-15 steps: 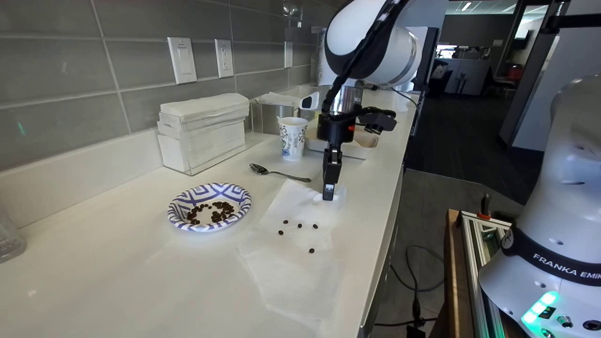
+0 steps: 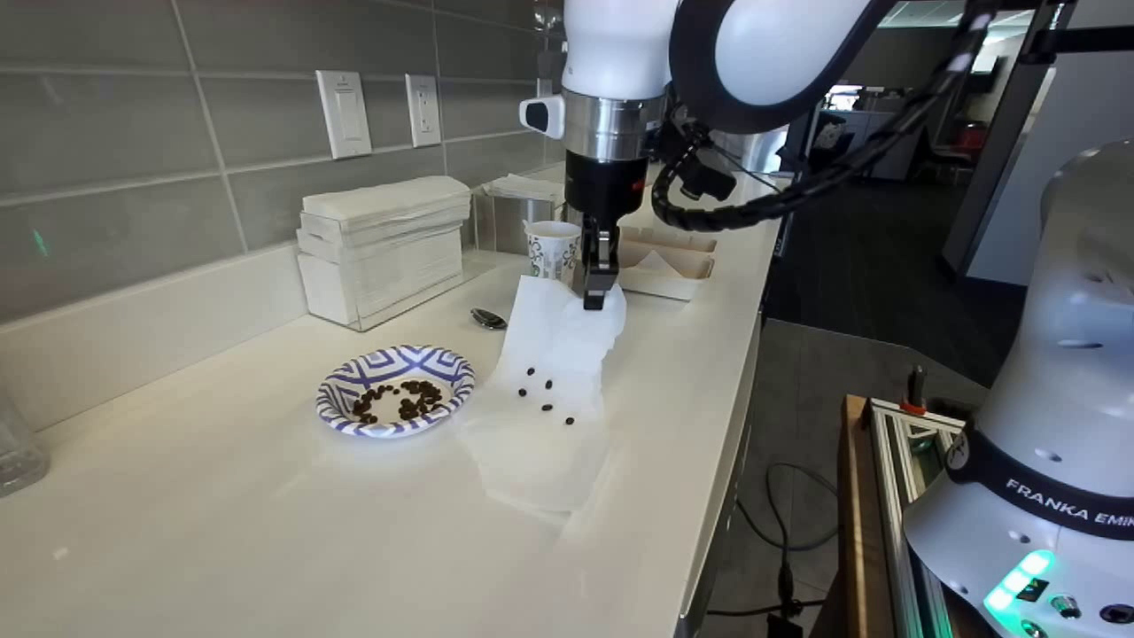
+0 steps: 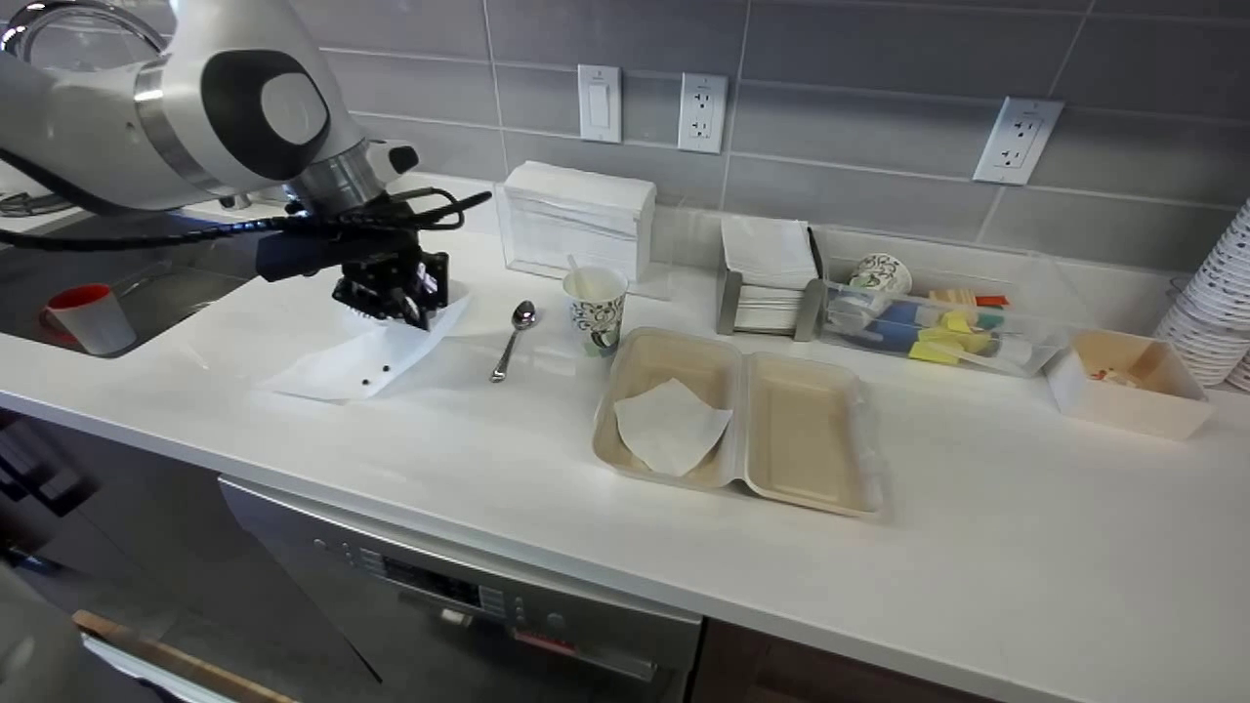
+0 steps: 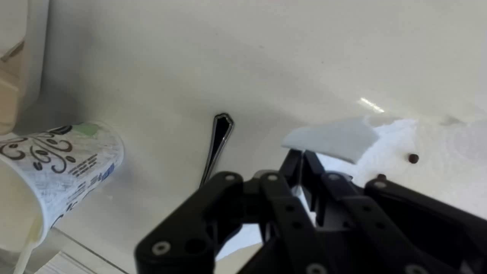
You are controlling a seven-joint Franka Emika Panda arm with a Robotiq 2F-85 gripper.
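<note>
My gripper (image 2: 597,302) is shut on the far edge of a thin white paper sheet (image 2: 548,335), seen in exterior view 1. That end of the sheet is lifted and slopes down to the counter, where the near end lies flat. Several dark beans (image 2: 548,385) rest on the sheet. In the wrist view a folded flap of the paper (image 4: 335,139) sticks out past the fingertips, and one bean (image 4: 413,158) shows to the right. A white bowl with blue patterns (image 2: 345,409), holding many more beans, stands left of the sheet.
A spoon (image 3: 511,342) lies between the sheet and a patterned paper cup (image 3: 595,314). Beyond them sits an open takeout box (image 3: 809,434). A napkin holder (image 2: 383,255) stands against the wall. The counter's front left is clear.
My gripper has risen and moved toward the wall, lifting the sheet's far end. The beans have shifted with the paper, and the spoon's handle is now hidden behind it.
</note>
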